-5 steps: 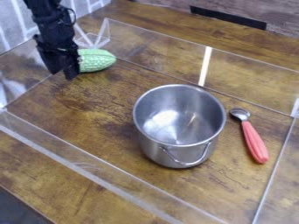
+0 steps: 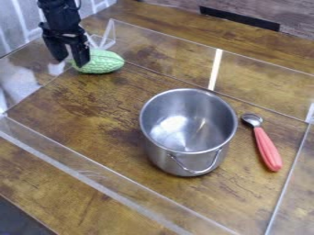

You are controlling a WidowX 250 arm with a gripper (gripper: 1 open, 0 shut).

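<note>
My black gripper [image 2: 66, 46] hangs at the upper left, open, with its fingers just left of a pale green, bumpy oblong vegetable [image 2: 99, 62] lying on the wooden table. The finger tips are small and dark here, and whether they touch the vegetable I cannot tell.
A steel pot [image 2: 188, 129] with a wire handle stands at the centre right. A scoop with a red handle [image 2: 267, 150] lies to its right. Clear plastic edging runs around the work area. The wooden table [image 2: 92, 110] is bare just left of the pot.
My gripper has shifted and risen slightly at the upper left. The vegetable, pot and scoop look essentially unmoved.
</note>
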